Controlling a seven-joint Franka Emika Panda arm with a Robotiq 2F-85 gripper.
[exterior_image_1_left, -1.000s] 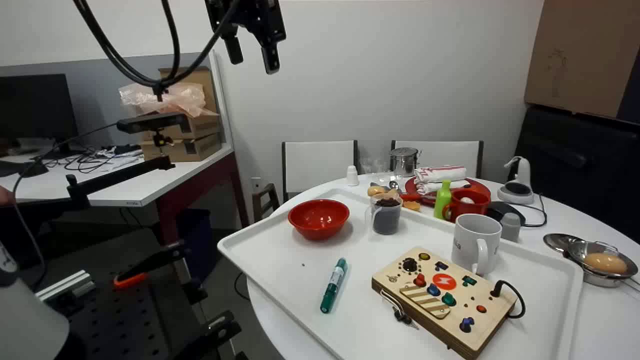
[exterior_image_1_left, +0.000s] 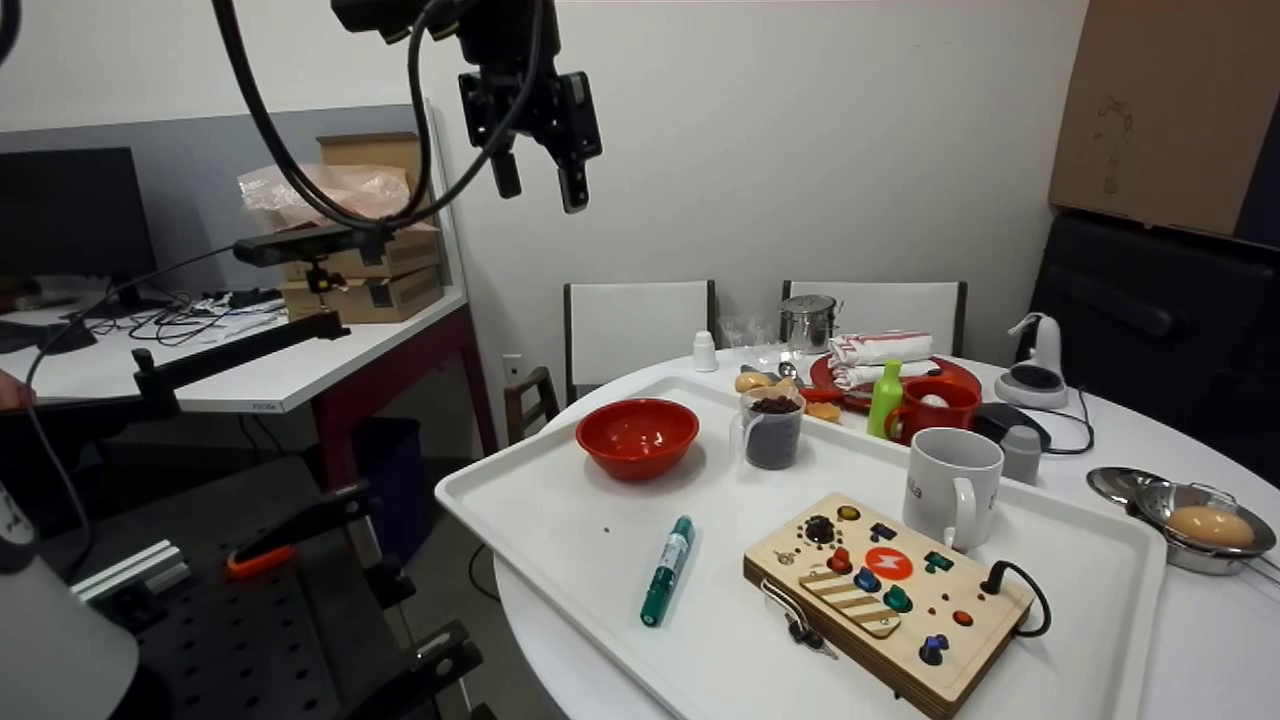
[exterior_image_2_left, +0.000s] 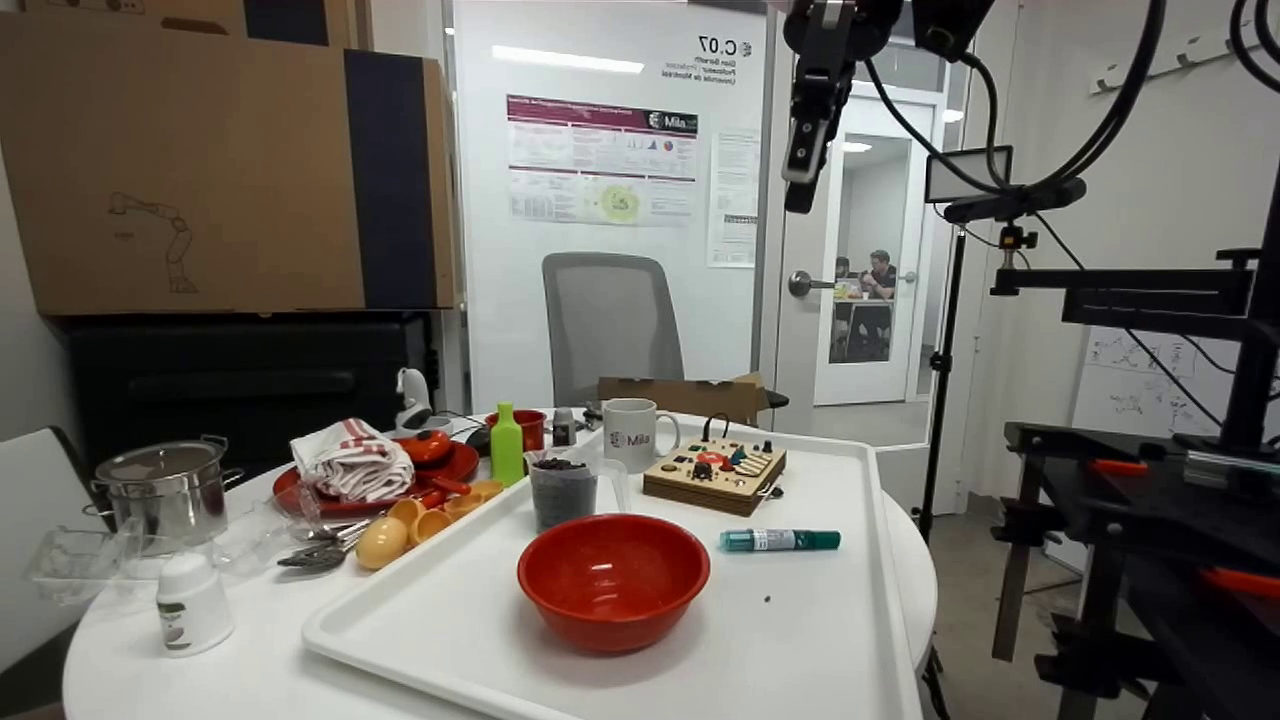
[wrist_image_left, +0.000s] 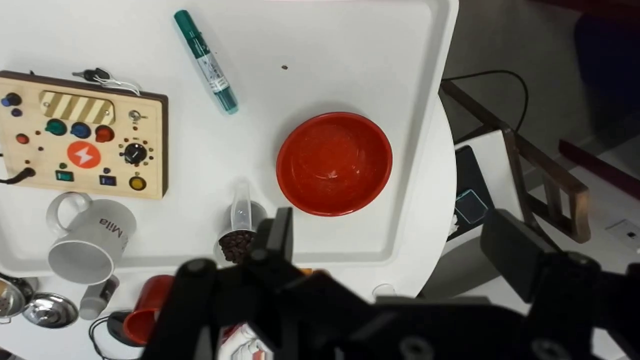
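High above the tray, my gripper (exterior_image_1_left: 540, 198) stands open and empty, its two fingers well apart. Below it on the white tray (exterior_image_1_left: 516, 498) sits an empty red bowl (exterior_image_1_left: 637, 438). A clear cup (exterior_image_1_left: 771, 432) of dark beans stands beside the bowl, with a clear handle. The green marker (exterior_image_1_left: 667, 570) lies on the tray. A wooden panel of knobs and switches (exterior_image_1_left: 890, 600) rests near a grey Mila mug (exterior_image_1_left: 953, 480), which is upright. In the wrist view the fingers (wrist_image_left: 282, 234) show at the bottom, overlapping the cup's edge in the picture.
Behind the tray are a green bottle (exterior_image_2_left: 506, 446), a red mug (exterior_image_1_left: 932, 406), a folded towel (exterior_image_2_left: 351, 466) and a steel pot (exterior_image_2_left: 164, 494). A white shaker (exterior_image_2_left: 192, 604) stands at the table's edge. The tray is bare around the marker.
My gripper has come down and slightly to the right in exterior view 1, remaining open. The things on the tray have not moved.
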